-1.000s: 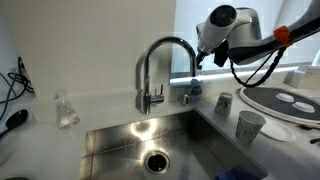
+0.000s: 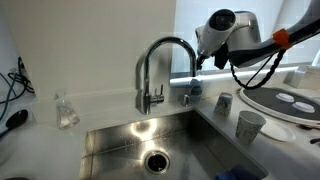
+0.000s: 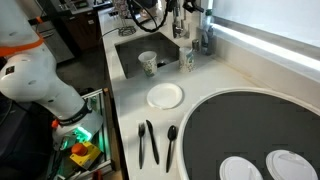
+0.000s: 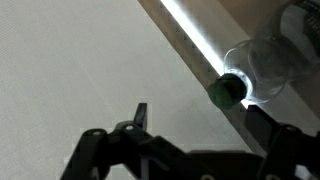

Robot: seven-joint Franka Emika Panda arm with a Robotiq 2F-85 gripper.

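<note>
My gripper is open in the wrist view, with its dark fingers spread and nothing between them. A clear bottle with a green cap (image 4: 228, 91) appears beyond the fingers, towards the upper right, beside a bright metal-looking strip. In exterior view 1, my gripper (image 2: 201, 60) hangs just right of the tall faucet (image 2: 149, 75), above the counter behind the sink. Below it stands a small clear object (image 2: 194, 89), too small to identify surely as the same bottle.
The steel sink (image 2: 108, 146) lies in front of the faucet. Cups (image 2: 249, 126) stand on its right side. In exterior view 2, a white plate (image 3: 165, 95), cutlery (image 3: 153, 140) and a large dark round mat (image 3: 240, 140) occupy the counter, with bare surface between them.
Over the last second my arm has shifted slightly left and down in exterior view 1. The sink, faucet and cups look unchanged.
</note>
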